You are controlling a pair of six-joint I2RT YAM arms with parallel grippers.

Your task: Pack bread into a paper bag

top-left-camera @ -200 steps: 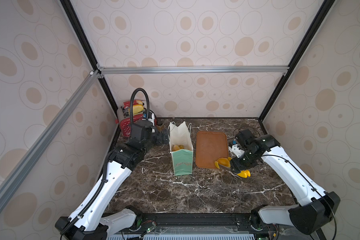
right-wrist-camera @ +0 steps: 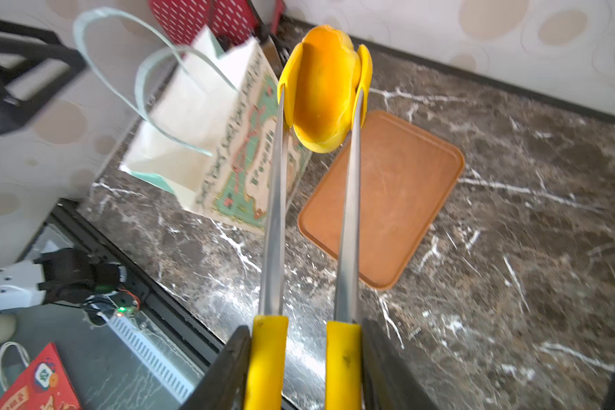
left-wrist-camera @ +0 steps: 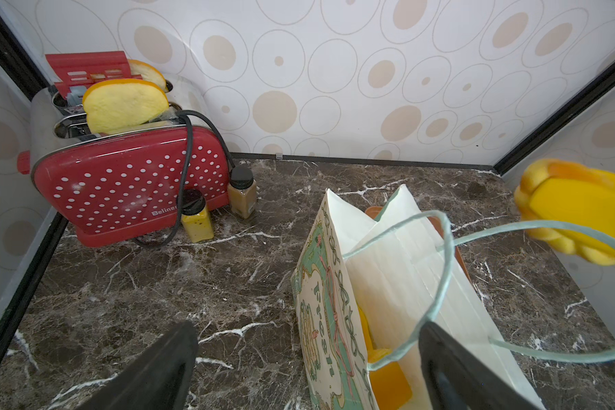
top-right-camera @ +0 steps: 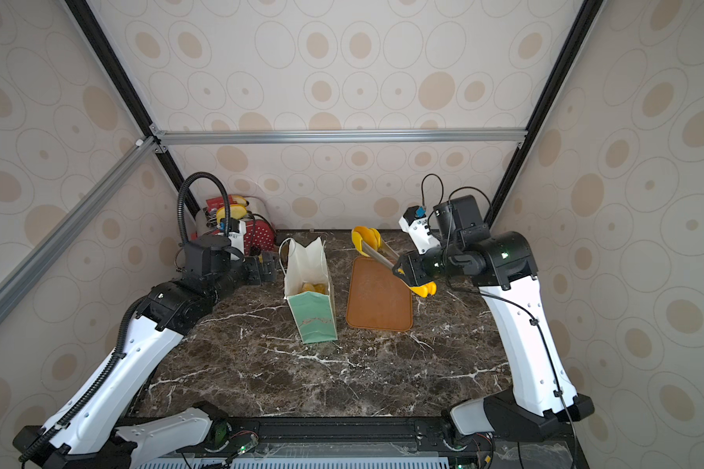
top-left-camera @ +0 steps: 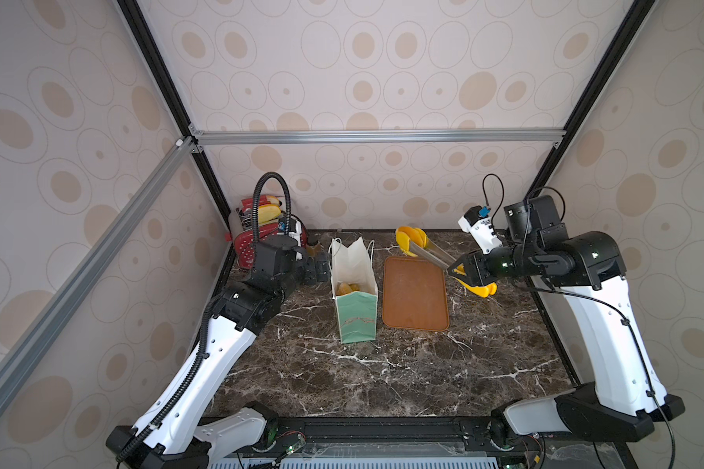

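The paper bag (top-left-camera: 357, 316) stands upright left of the brown tray (top-left-camera: 414, 297), with yellow pieces inside. My right gripper is shut on metal tongs, whose yellow-padded handles show in the right wrist view; their far tips grip a yellow bread piece (right-wrist-camera: 321, 68) above the tray, beside the bag. My left gripper (top-left-camera: 318, 267) hovers at the bag's left; in the left wrist view its blurred fingers stand apart around empty space, open, near the bag's handles.
A red toaster (left-wrist-camera: 130, 184) with yellow slices in its slots stands at the back left, with two small jars (left-wrist-camera: 242, 191) beside it. The counter in front of the bag and tray is clear.
My right arm has risen and moved back, lifting the tongs and yellow bread from the tray's front right corner to above its back. The left arm has not moved.
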